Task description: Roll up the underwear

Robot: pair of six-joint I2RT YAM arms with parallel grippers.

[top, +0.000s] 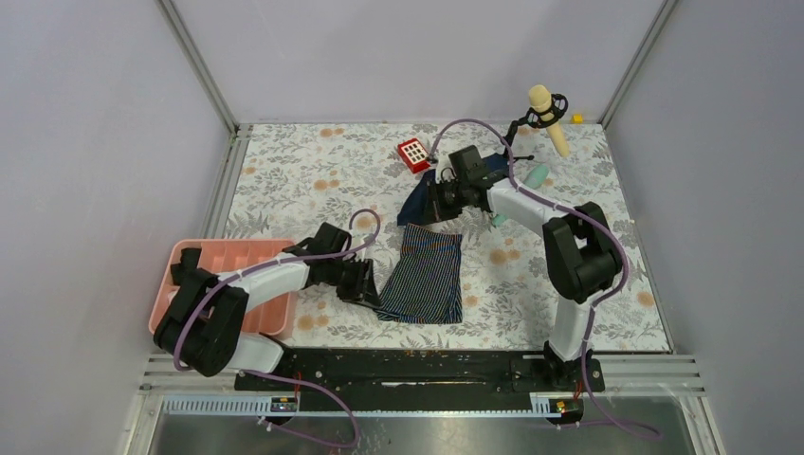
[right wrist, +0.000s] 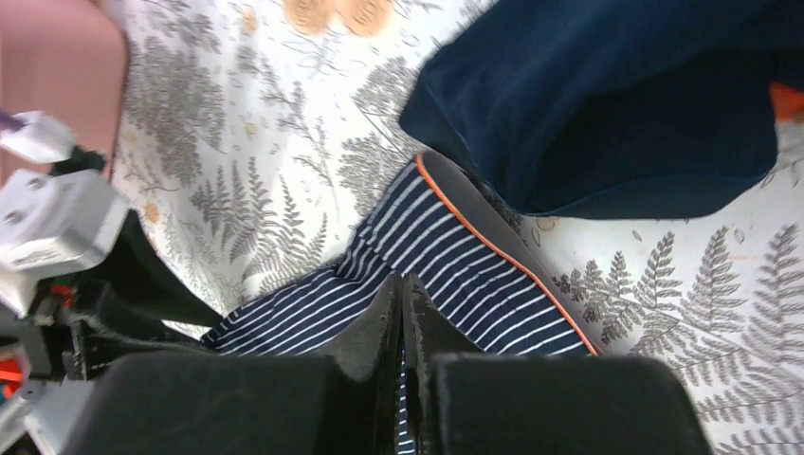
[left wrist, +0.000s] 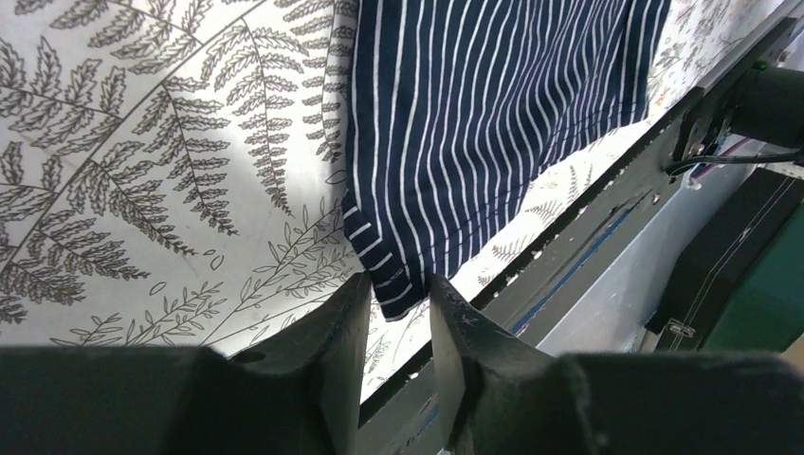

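The navy-and-white striped underwear point(top: 424, 280) lies spread on the patterned table, in front of the middle; an orange line and a grey band point(right wrist: 531, 248) run along its far edge. At its near left corner, my left gripper is part open, its fingers point(left wrist: 343, 327) on either side of the striped corner. A gap shows between the fingertips, and the cloth looks loose there. My right gripper is shut above the far end of the underwear, nothing showing between its fingers.
Dark navy cloth point(right wrist: 607, 104) lies just beyond the underwear, partly under the right arm. Behind it are a red box point(top: 414, 154), a green roll point(top: 536, 177) and a lamp-like stand point(top: 547, 106). A pink bin point(top: 228, 248) stands at left. Table right of the underwear is clear.
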